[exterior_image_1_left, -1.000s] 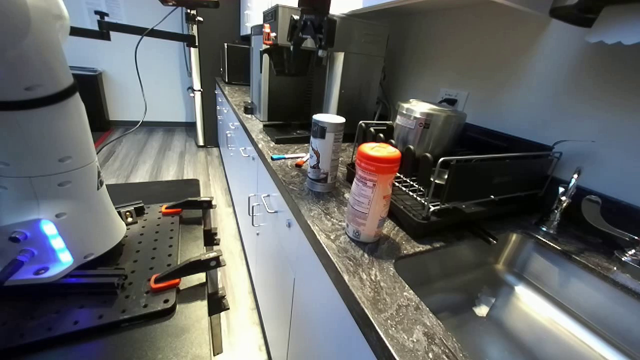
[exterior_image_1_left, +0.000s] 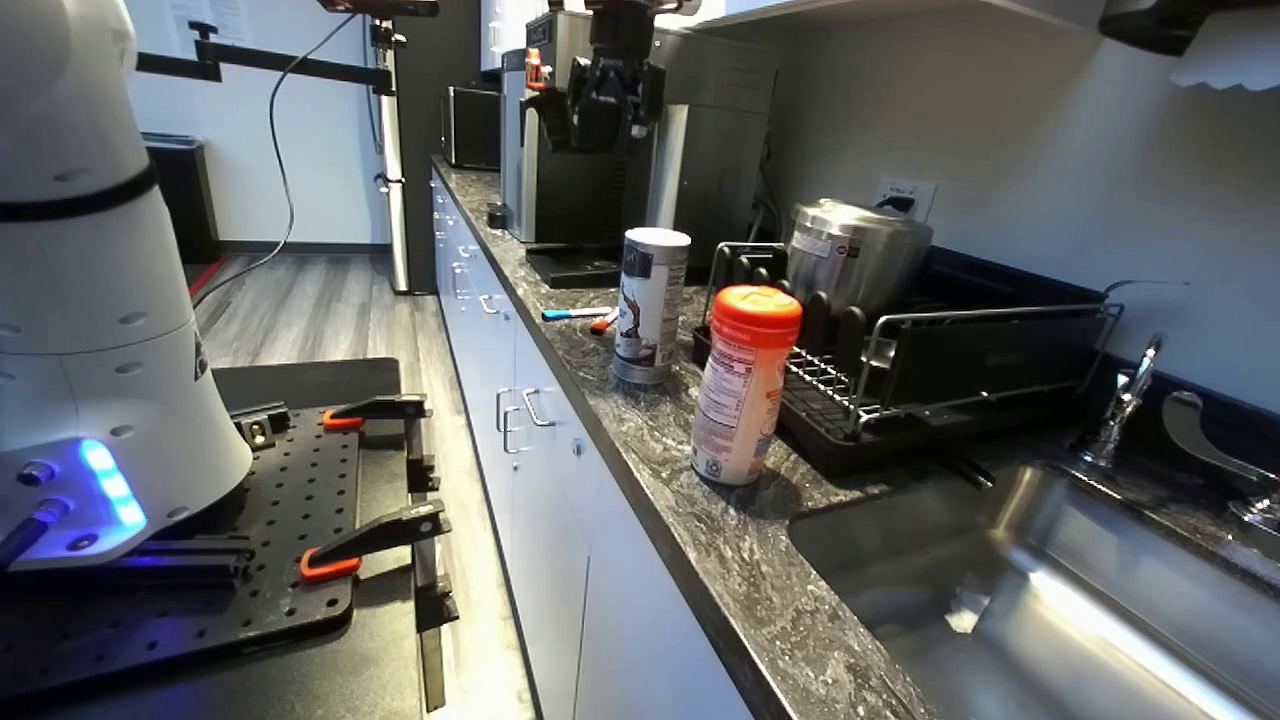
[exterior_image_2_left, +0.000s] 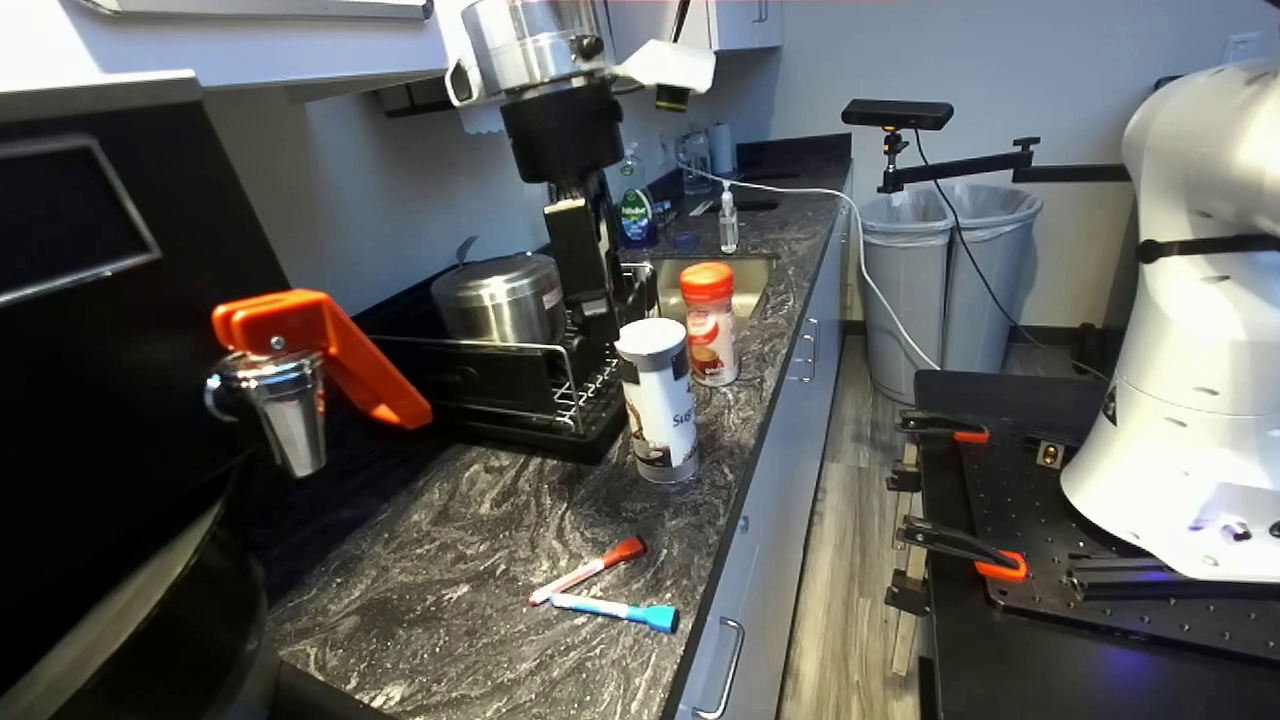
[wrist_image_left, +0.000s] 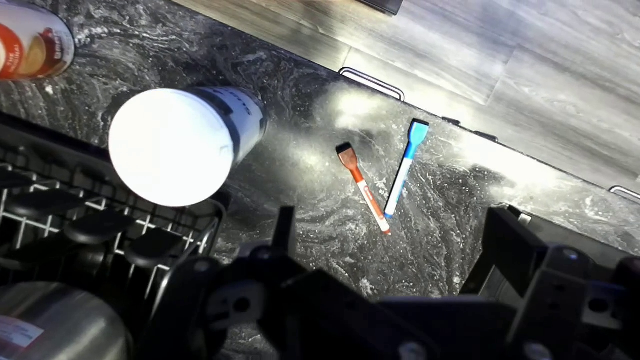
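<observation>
My gripper is open, its two dark fingers spread wide with nothing between them. In exterior view 1 it hangs high above the counter, in front of the coffee machine. Below it in the wrist view lie a red marker (wrist_image_left: 367, 195) and a blue marker (wrist_image_left: 400, 180), their lower ends almost meeting. A white-lidded sugar canister (exterior_image_2_left: 660, 408) stands upright on the counter beside the dish rack. Beyond it, also upright, is a creamer bottle (exterior_image_2_left: 710, 336) with a red lid.
The dish rack (exterior_image_1_left: 984, 318) with a steel pot (exterior_image_1_left: 854, 258) lies along the wall, and the sink (exterior_image_1_left: 1056, 576) is close to it. A coffee machine (exterior_image_1_left: 588, 180) rises behind the markers. Bare counter surrounds the markers.
The gripper has shifted slightly left and a little lower in exterior view 1. The markers, canister and bottle have stayed where they were.
</observation>
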